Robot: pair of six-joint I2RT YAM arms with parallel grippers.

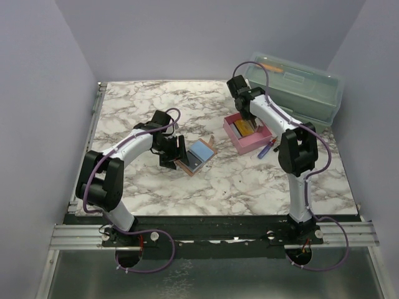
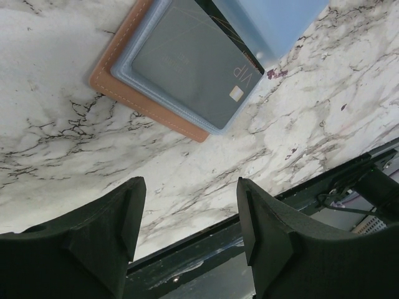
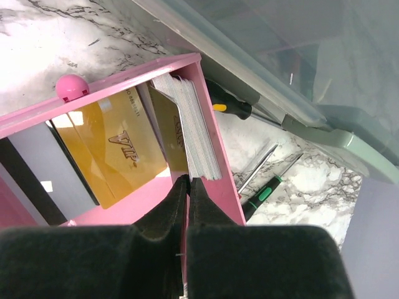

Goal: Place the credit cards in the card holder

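Note:
The card holder [image 1: 201, 154] lies unfolded on the marble table, with brown leather and blue-grey pockets. In the left wrist view a dark grey VIP card [image 2: 193, 68] sits in one of its pockets. My left gripper is open beside the holder, nothing between its fingers. A pink box [image 3: 138, 202] holds a gold VIP card [image 3: 115, 146], a leaning gold card [image 3: 167, 128], grey and black cards and a white stack [image 3: 193, 128]. My right gripper is shut inside the box, its tips at the leaning gold card's lower corner; nothing clearly shows between them.
A clear-lidded green toolbox [image 1: 296, 87] stands close behind the pink box. Screwdrivers [image 3: 260, 198] lie beside the box's right wall. The table's front middle is bare.

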